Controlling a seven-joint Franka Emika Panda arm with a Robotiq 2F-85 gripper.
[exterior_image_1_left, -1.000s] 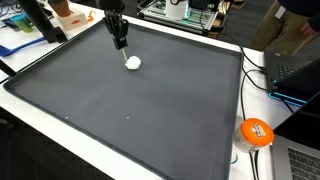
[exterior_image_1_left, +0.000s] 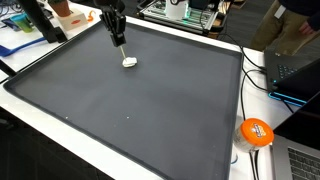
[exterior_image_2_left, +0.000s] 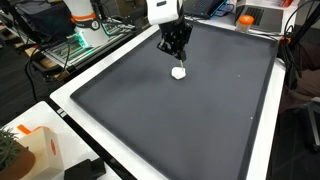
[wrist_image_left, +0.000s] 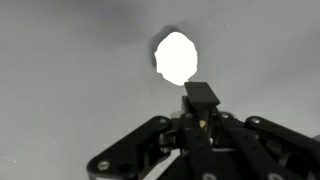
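A small white round object (exterior_image_1_left: 129, 62) lies on the dark grey board (exterior_image_1_left: 150, 110), towards its far left part. Above it, my gripper (exterior_image_1_left: 119, 42) points down, shut on a thin light-coloured stick (exterior_image_1_left: 123, 51). The stick's lower end comes down at the edge of the white object, but whether the two touch I cannot tell. In the wrist view the white object (wrist_image_left: 177, 58) shows as a bright blob just beyond the fingers (wrist_image_left: 202, 97); most of the stick is hidden there.
Bare board surrounds the white object on the near and right sides. An orange-topped container (exterior_image_1_left: 254, 133) stands off the board's right edge, near laptops (exterior_image_1_left: 296, 158). Cables and several items crowd the back left.
The white object has shifted a little to the left on the board. My gripper and the stick have moved slightly left too, with the stick still held.
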